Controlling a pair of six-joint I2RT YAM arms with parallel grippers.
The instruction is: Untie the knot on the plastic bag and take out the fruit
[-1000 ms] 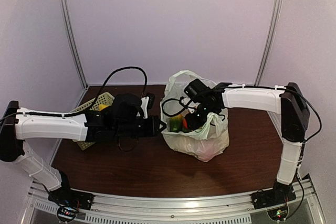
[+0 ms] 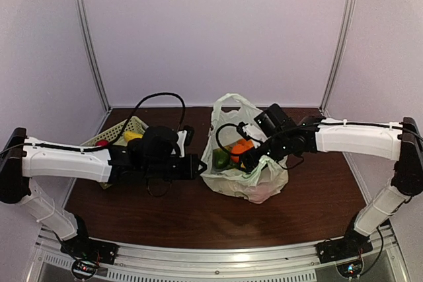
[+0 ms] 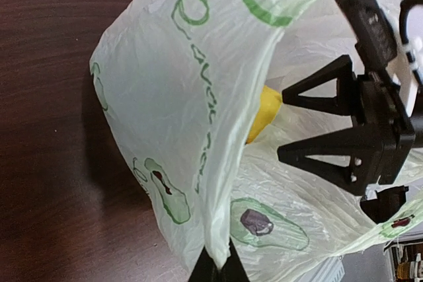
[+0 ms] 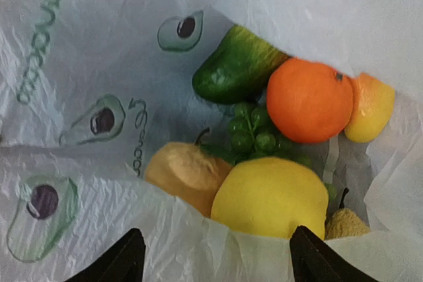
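Note:
The white plastic bag (image 2: 244, 186) is open, with fruit inside: a green mango (image 4: 234, 64), an orange (image 4: 309, 99), a yellow fruit (image 4: 268, 196), a tan pear (image 4: 184, 173) and green grapes (image 4: 261, 137). My left gripper (image 2: 200, 167) is shut on the bag's rim at the left side; in the left wrist view the plastic runs into its fingertips (image 3: 217, 265). My right gripper (image 2: 246, 162) is over the bag's mouth, fingers apart with nothing between them, pointing down at the fruit (image 4: 218, 262).
A beige basket (image 2: 99, 138) with fruit stands at the back left, partly behind my left arm. Bare table (image 2: 178, 216) shows in front of the bag.
My right gripper has risen from inside the bag and is now over it, more toward the front. My left gripper and the bag's rim have shifted only slightly.

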